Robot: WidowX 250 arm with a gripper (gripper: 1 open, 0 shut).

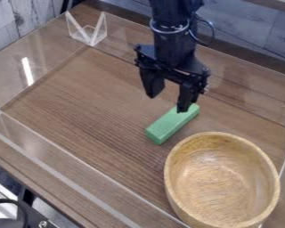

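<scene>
My gripper [171, 89] hangs in the upper middle of the camera view, its two dark fingers spread apart and open, with nothing visible between them. Below it a green rectangular block [171, 123] lies diagonally on the wooden table. The gripper is above and slightly behind the block.
A large tan round bowl [220, 178] sits at the front right, close to the block. A clear, V-shaped plastic piece [85, 28] stands at the back left. The left and middle of the table [85, 116] are otherwise clear. A wall runs along the back.
</scene>
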